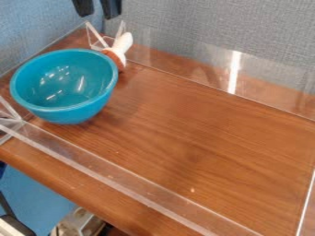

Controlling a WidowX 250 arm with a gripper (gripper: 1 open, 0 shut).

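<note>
A teal bowl [64, 92] stands on the left of the wooden table, empty as far as the view shows. Just behind it on its right is a white object with an orange part [117, 51], too small to identify. My gripper [98, 9] hangs high at the top left edge, mostly out of view, open with its two dark fingers apart and nothing visible between them.
The wooden table [204, 147] is clear across its middle and right. Clear borders run along its edges, with grey padded walls behind and at the left. A clear plastic corner brace stands at the left edge.
</note>
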